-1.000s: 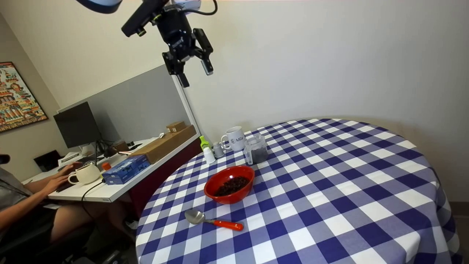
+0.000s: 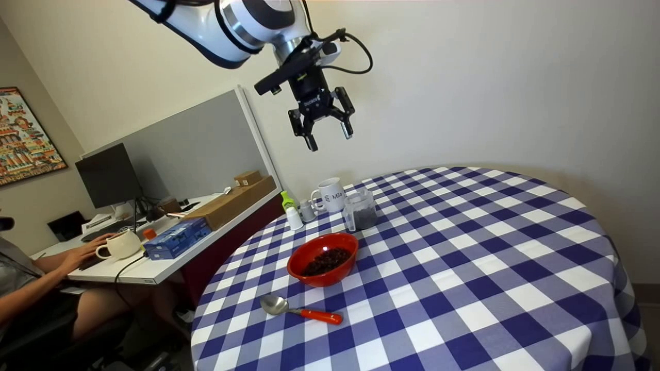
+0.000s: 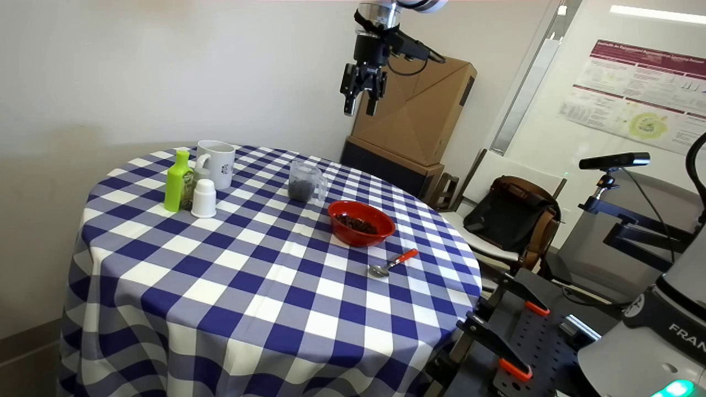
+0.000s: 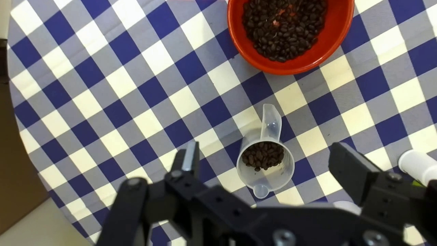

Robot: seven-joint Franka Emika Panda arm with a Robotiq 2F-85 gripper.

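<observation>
High above the table, my gripper (image 2: pixel 329 139) stands open and empty. In the wrist view a clear measuring cup (image 4: pixel 287 164), partly filled with dark coffee beans (image 4: pixel 264 155), appears between the two spread fingers, well below them; its handle (image 4: pixel 270 123) points toward the red bowl (image 4: pixel 239 47). That bowl also holds dark beans and sits upright on the checkered cloth. In exterior view 1 a spoon (image 2: pixel 318 316) with a red-orange handle lies in front of the bowl.
Behind the bowl stand a white mug (image 3: pixel 222 173), a green bottle (image 3: pixel 175 185) and a white shaker (image 3: pixel 204 199), with a greyish shaker (image 2: pixel 307 211) close by. Much of the checkered tablecloth (image 2: pixel 482 266) is bare on the right in exterior view 1.
My arm has moved right and downward in exterior view 1, bringing the gripper closer to above the cup. It stays open, and the tabletop objects have not shifted.
</observation>
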